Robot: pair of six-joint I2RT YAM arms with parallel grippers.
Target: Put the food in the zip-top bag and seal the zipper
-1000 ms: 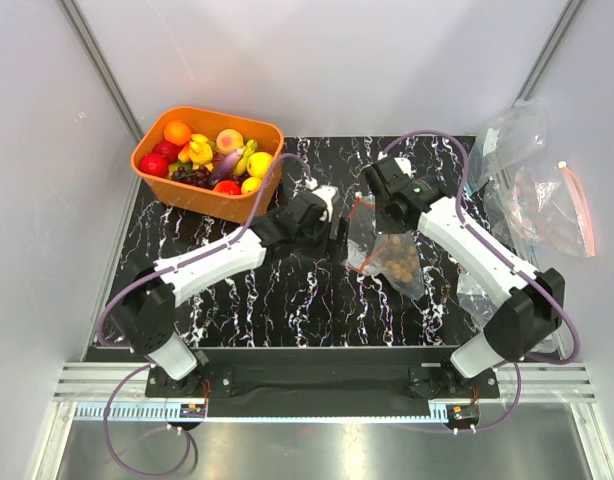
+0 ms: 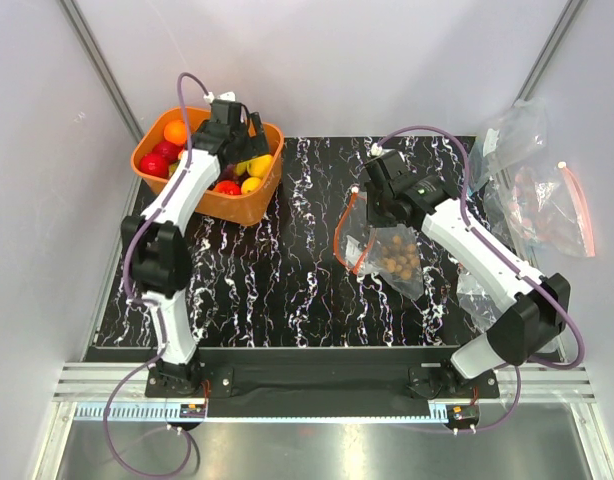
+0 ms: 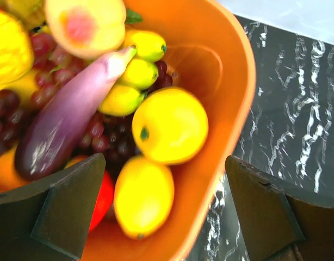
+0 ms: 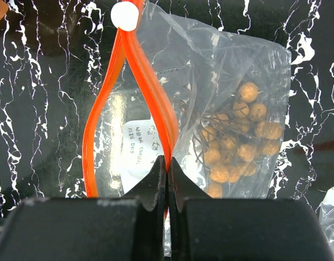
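Observation:
An orange basket [image 2: 238, 204] of toy fruit stands at the back left. My left gripper [image 2: 249, 140] is open above it; the left wrist view shows a round yellow fruit [image 3: 169, 122], a lemon [image 3: 143, 198], an eggplant [image 3: 59, 118] and grapes beneath it. A clear zip bag [image 4: 199, 60] with several brown balls [image 4: 246, 152] lies on the right half of the table. My right gripper is shut on the bag's orange zipper edge [image 4: 156, 98], holding it at the near part, while the other edge bows away.
More empty clear bags [image 2: 547, 210] lie along the right side. The middle and front left of the black marbled table [image 2: 267, 300] are clear.
My left arm has swung from beside the bag up and left to over the fruit basket. The right arm and bag have barely moved.

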